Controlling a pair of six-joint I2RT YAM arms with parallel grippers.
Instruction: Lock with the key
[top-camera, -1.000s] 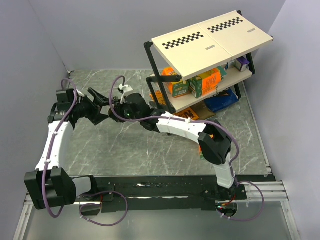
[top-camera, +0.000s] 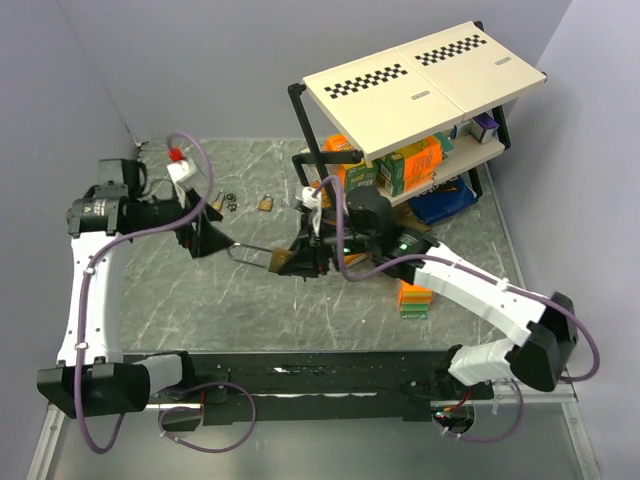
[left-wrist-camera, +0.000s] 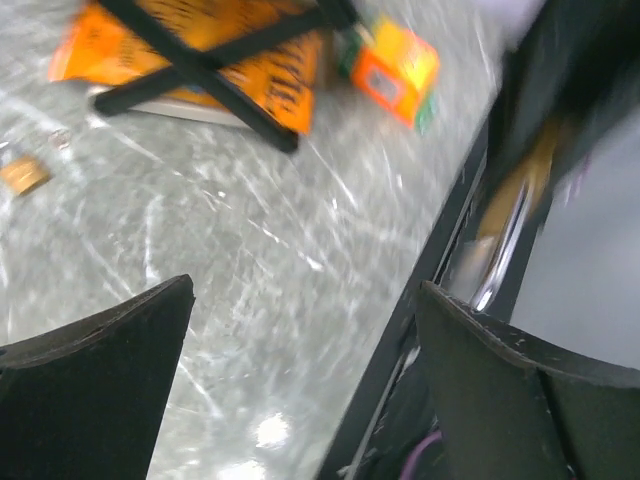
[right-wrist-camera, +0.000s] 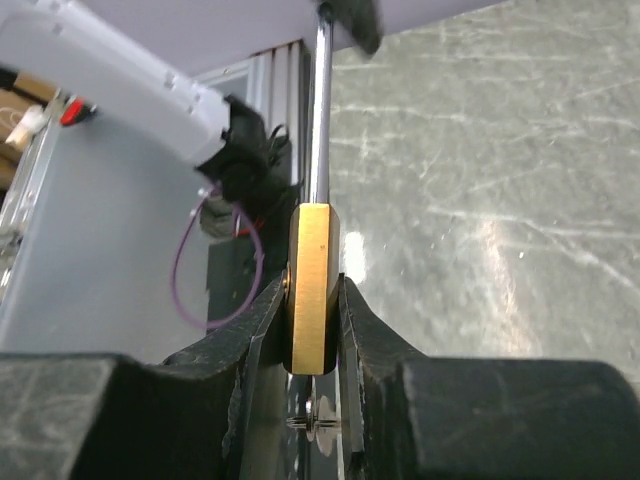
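A brass padlock (top-camera: 280, 260) with a long steel shackle (right-wrist-camera: 320, 120) is held by my right gripper (top-camera: 300, 257), which is shut on its body, as the right wrist view shows. A small metal piece shows beneath the body between the fingers. My left gripper (top-camera: 205, 235) is open, empty, near the shackle's far end; in the left wrist view the padlock is a blur at the right. Smaller padlocks (top-camera: 265, 203) and dark key rings (top-camera: 229, 201) lie on the counter behind.
A shelf unit (top-camera: 410, 95) with orange and green boxes (top-camera: 410, 166) stands at the right rear. An orange box stack (top-camera: 414, 298) sits at the right front. The middle of the marble counter (top-camera: 190, 300) is clear.
My right gripper has moved right and toward the front with the padlock, away from the key rings. My left gripper has moved slightly toward the front and is turned lower.
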